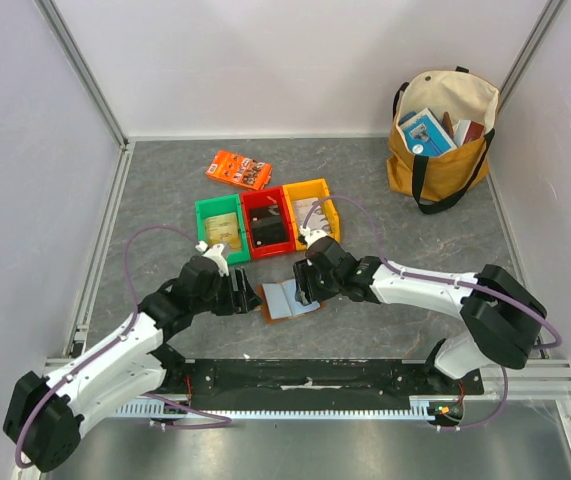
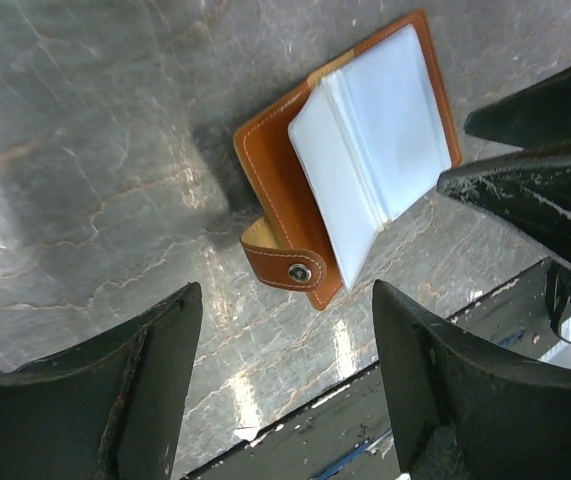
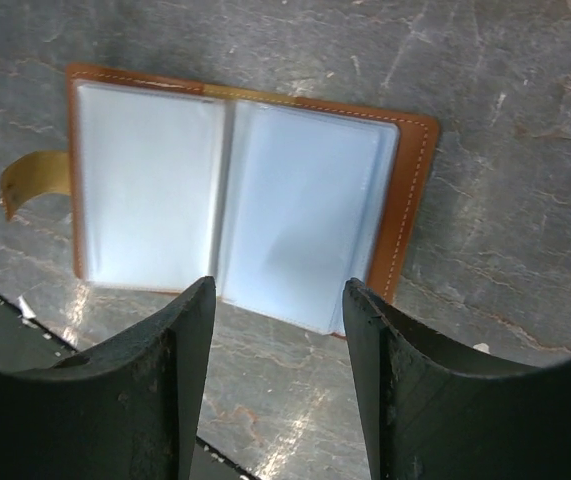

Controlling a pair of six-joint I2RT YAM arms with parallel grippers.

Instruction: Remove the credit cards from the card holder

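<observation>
A brown leather card holder [image 3: 410, 200] lies spread flat on the grey table, its two sides of clear sleeves [image 3: 300, 200] facing up. Its snap strap [image 2: 290, 268] sticks out at the left end. My left gripper [image 1: 242, 297] is at that end, its fingers apart, with the strap ahead of them and nothing between. My right gripper hangs over the holder's right half, fingers apart and empty; its dark fingers [image 2: 535, 190] also show at the right of the left wrist view. Single cards cannot be made out inside the sleeves.
Behind the holder stand a green bin [image 1: 203, 211], a red bin [image 1: 248, 200] and a yellow bin [image 1: 315, 188], each with contents. An orange packet [image 1: 237, 169] lies behind them; a mustard bag [image 1: 405, 172] stands back right. Bare table surrounds the holder.
</observation>
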